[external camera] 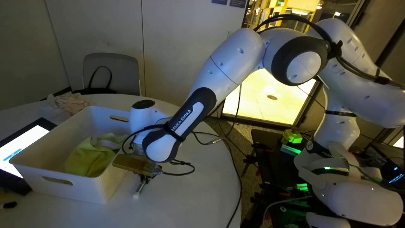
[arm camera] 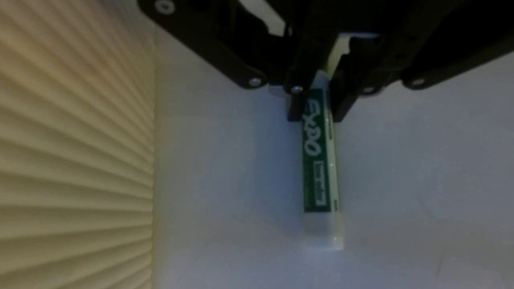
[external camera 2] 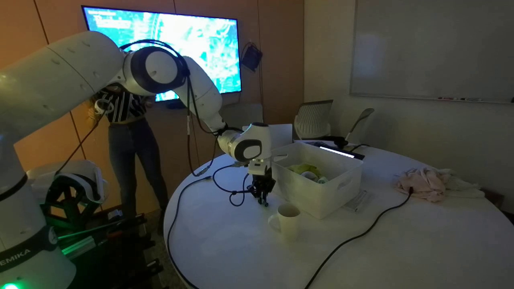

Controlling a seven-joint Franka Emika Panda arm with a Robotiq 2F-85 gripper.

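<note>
A white Expo marker [arm camera: 316,159] with a green label is pinched between the two black fingers of my gripper in the wrist view. Its white end points away from the fingers, and its other end is hidden among them. In exterior view 1 the marker [external camera: 139,189] pokes out below the gripper, just beside the white bin [external camera: 81,186]. How far it is above the table cannot be told. A yellow-green cloth [external camera: 89,157] lies inside the bin. From exterior view 2, my gripper [external camera 2: 263,202] points down beside the bin's near wall.
A white mug [external camera 2: 289,222] stands close to the bin and gripper. Pinkish cloth [external camera 2: 424,184] and a black cable [external camera 2: 359,236] lie farther along the round table [external camera 2: 404,262]. A lit screen [external camera: 22,148] sits behind the bin. The table's front is mostly clear.
</note>
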